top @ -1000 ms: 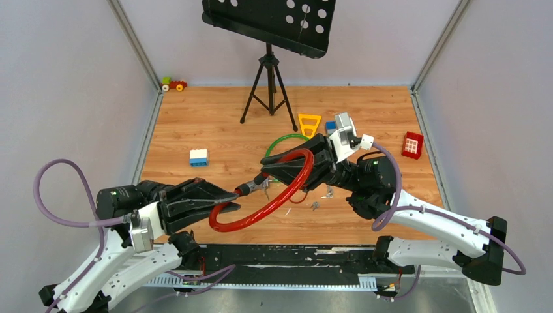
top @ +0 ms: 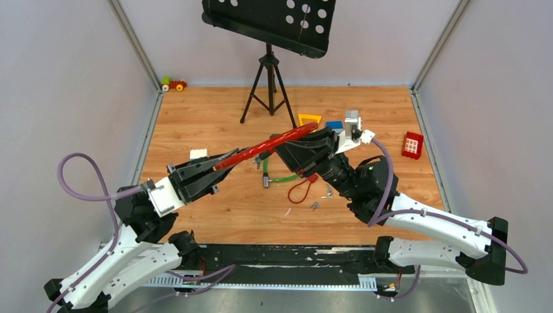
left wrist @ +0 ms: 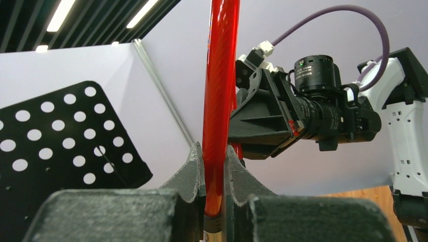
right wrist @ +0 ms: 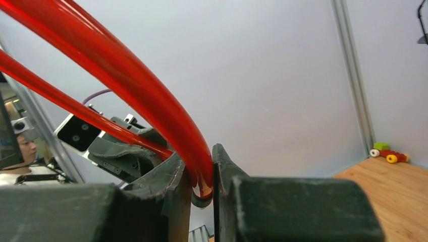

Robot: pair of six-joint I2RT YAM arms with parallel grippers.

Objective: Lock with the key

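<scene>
Held in the air between both arms is a red cable lock (top: 267,147), a thick glossy loop seen nearly edge-on from above. My left gripper is shut on its red cable, which rises between the fingers in the left wrist view. On the loop's other end my right gripper is likewise shut, gripping the bending red tube. The lock's metal joint is mostly hidden below the loop. Small loose keys (top: 315,205) lie on the wooden table, one of them near a red cord (top: 299,193).
A green cable lock (top: 282,178) lies on the table beneath the arms. Around it are a yellow triangular piece (top: 309,119), a red block (top: 412,145) and a toy car (top: 173,85). A black music stand (top: 269,65) stands at the back. The table's front area is clear.
The loop has tipped from a visible open oval to nearly edge-on, and its left end has risen in the picture. My left gripper moved toward the back and rolled with it; my right shifted toward the back too.
</scene>
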